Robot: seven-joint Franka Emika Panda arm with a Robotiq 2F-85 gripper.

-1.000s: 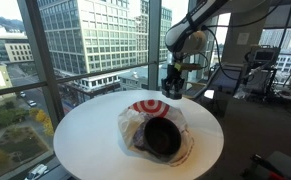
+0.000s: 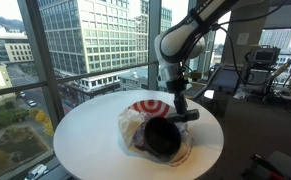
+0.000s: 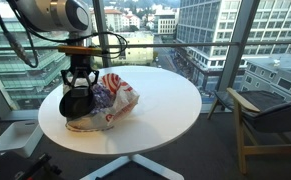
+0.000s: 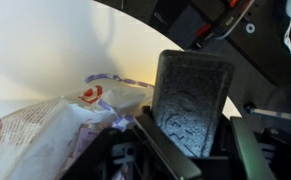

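Observation:
A dark grey, rough-surfaced object (image 4: 193,88) stands between the fingers of my gripper in the wrist view, and the fingers are shut on it. What the object is, I cannot tell. In exterior view 1 my gripper (image 2: 178,103) is low over the right part of the table, with the dark object (image 2: 187,115) beside its tips. A black pot (image 2: 163,138) lies tilted just in front, its opening toward that camera. In exterior view 2 my gripper partly hides the pot (image 3: 77,103).
A crumpled, printed plastic bag (image 3: 115,105) lies around the pot on the round white table (image 2: 90,130). A red-and-white ringed print on the bag is behind the pot. The table's left side is clear. A chair (image 3: 260,115) stands apart from it.
In exterior view 1 my arm has come down and closer to the table, near the pot. The dark object at its tips now shows larger and lower. Pot and bag have kept their places.

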